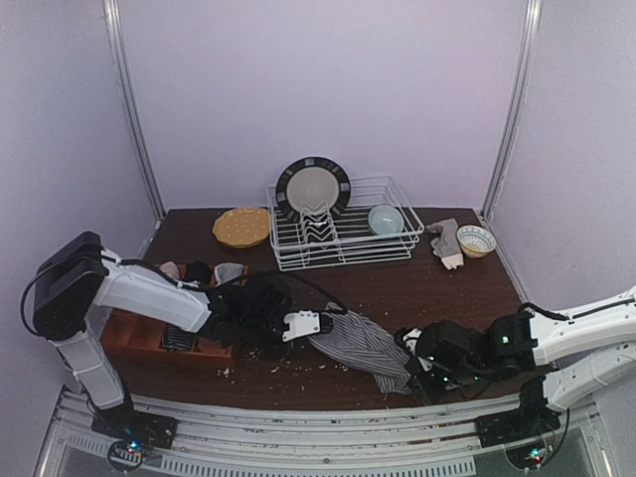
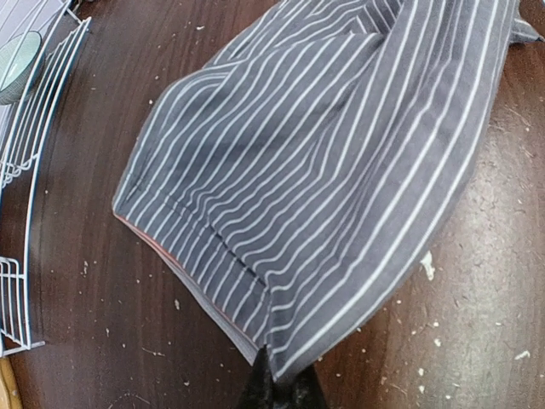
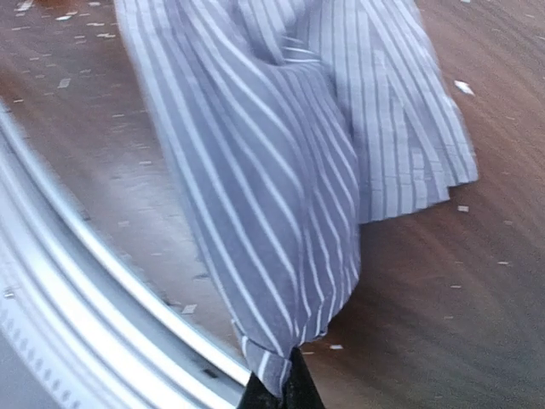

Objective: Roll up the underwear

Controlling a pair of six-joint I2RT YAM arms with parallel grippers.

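Grey underwear with white stripes stretches loosely between my two grippers over the dark table. In the left wrist view, a corner of the striped underwear runs down into my left gripper, which is shut on it. My right gripper pinches another end of the underwear, seen bunched and narrowing toward the fingertips in the right wrist view. Between the two holds the cloth is creased, and one flap hangs free of the right gripper. The top view mostly hides both sets of fingertips behind the arms.
An orange-brown divided box with folded cloths stands under the left arm. Behind the cloth is a white dish rack holding a plate and a bowl. A grey cloth and a patterned bowl lie at the back right. Crumbs dot the front.
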